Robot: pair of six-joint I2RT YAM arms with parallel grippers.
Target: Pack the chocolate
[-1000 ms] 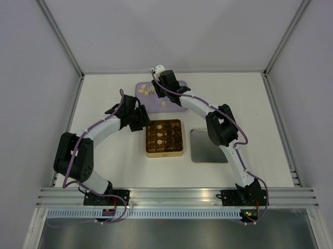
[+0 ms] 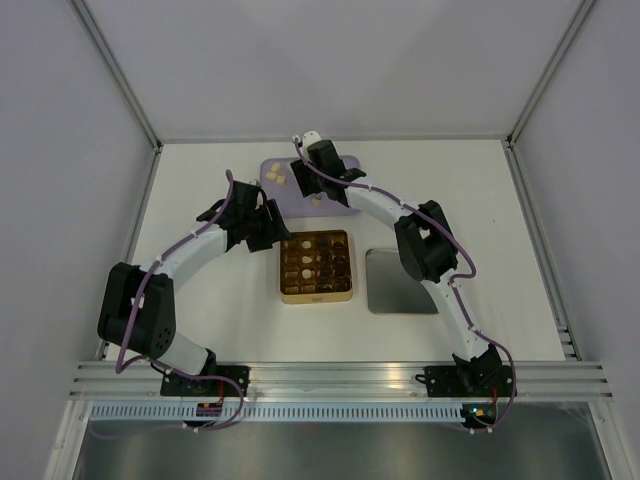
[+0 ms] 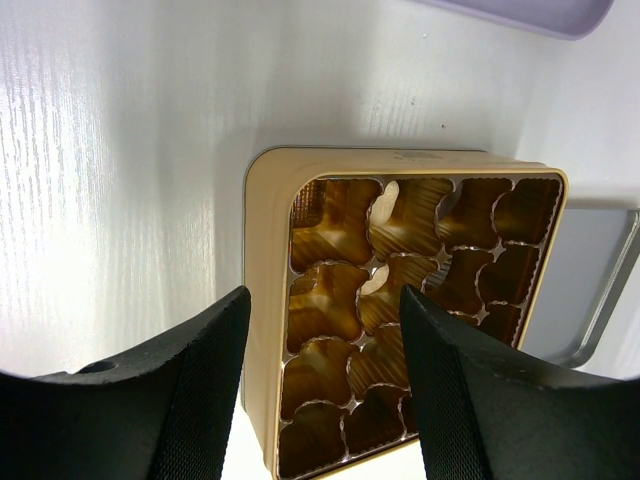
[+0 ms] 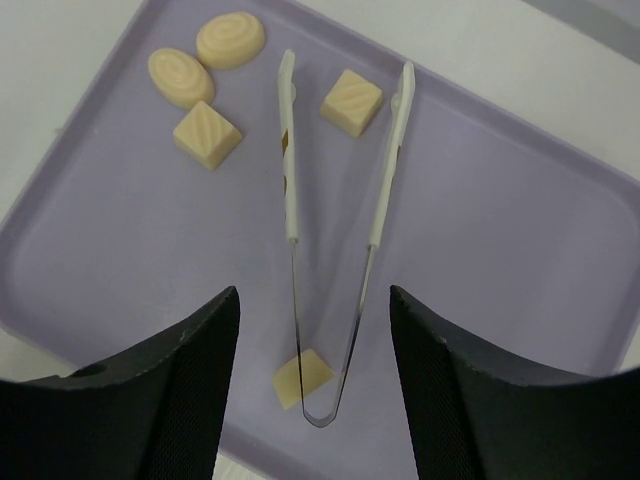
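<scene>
The gold chocolate box (image 2: 315,296) (image 3: 268,250) has a brown insert with compartments, a few holding pale pieces. My left gripper (image 2: 268,232) hovers at the box's upper left, fingers apart with nothing between them. Behind the box, the lilac tray (image 2: 290,205) (image 4: 510,260) holds several cream chocolates, square (image 4: 206,136) and oval (image 4: 229,38). My right gripper (image 2: 305,175) is over this tray, open, above white tongs (image 4: 387,170) whose two tips stand apart beside a square chocolate (image 4: 350,101). Another square piece (image 4: 300,380) lies nearer the gripper.
A grey tray (image 2: 400,280) (image 3: 590,280) lies right of the box, under the right arm's elbow. The table (image 2: 500,220) is clear at far right and at front left.
The right gripper has shifted slightly. The left arm has moved very slightly.
</scene>
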